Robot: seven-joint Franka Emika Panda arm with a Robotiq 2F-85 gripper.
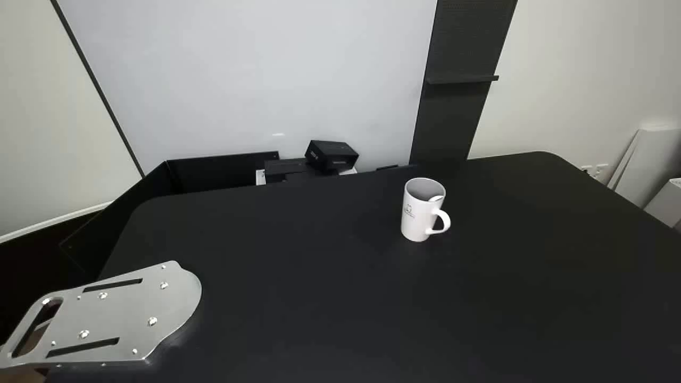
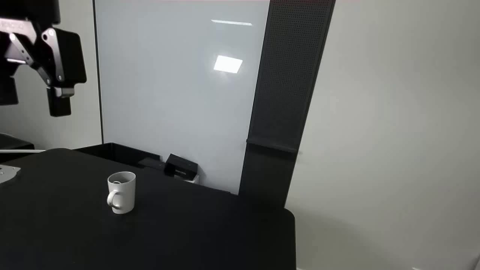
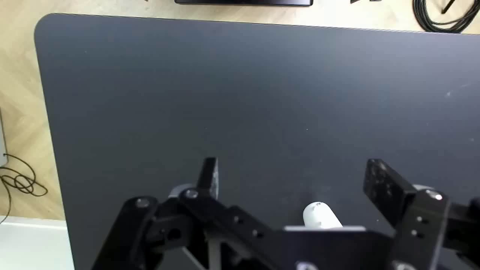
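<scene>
A white mug [image 1: 421,214] with a small dark print stands upright on the black table, its handle to the right in exterior view 1. Something whitish shows inside its rim. In exterior view 2 the mug [image 2: 122,193] has its handle to the left. My gripper [image 2: 36,99] hangs high above the table at the upper left there, with its fingers apart. From the wrist, the gripper is wide open and empty. A white rounded shape [image 3: 320,215], probably the mug, lies far below, partly hidden by the gripper body.
A silver metal plate [image 1: 121,313] with slots and bolts is at the table's left front. Behind the table's back edge sit a black box [image 1: 332,155] and a dark tray. The tabletop [image 3: 252,103] is otherwise bare. Coiled cables [image 3: 443,20] lie on the floor.
</scene>
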